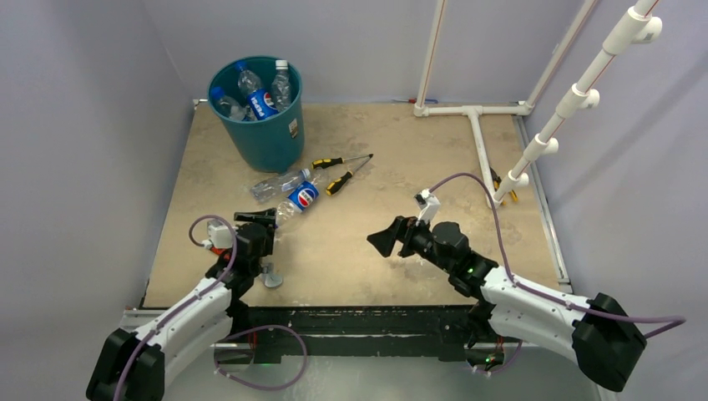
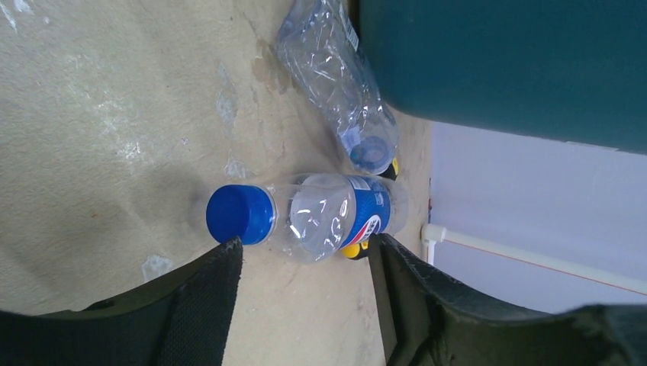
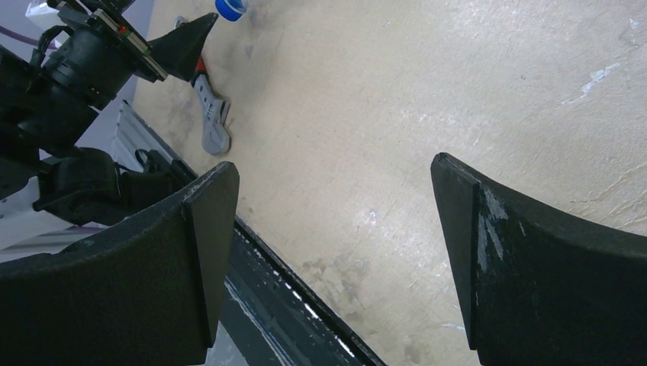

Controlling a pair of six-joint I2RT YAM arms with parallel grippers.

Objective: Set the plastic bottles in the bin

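A Pepsi bottle [image 1: 300, 199] and a clear bottle [image 1: 275, 185] lie side by side in front of the teal bin [image 1: 267, 142], which holds several bottles. My left gripper [image 1: 263, 221] is low at the Pepsi bottle's near end, its fingers apart; in the left wrist view the blue cap [image 2: 238, 213] is just beyond the fingertips, with nothing clearly between them. My right gripper [image 1: 392, 234] stands open over bare table at centre right, away from the bottles.
Two screwdrivers [image 1: 340, 182] lie right of the bottles. A wrench [image 3: 216, 126] lies near the left arm. White pipes [image 1: 477, 142] stand at the back right. The middle of the table is clear.
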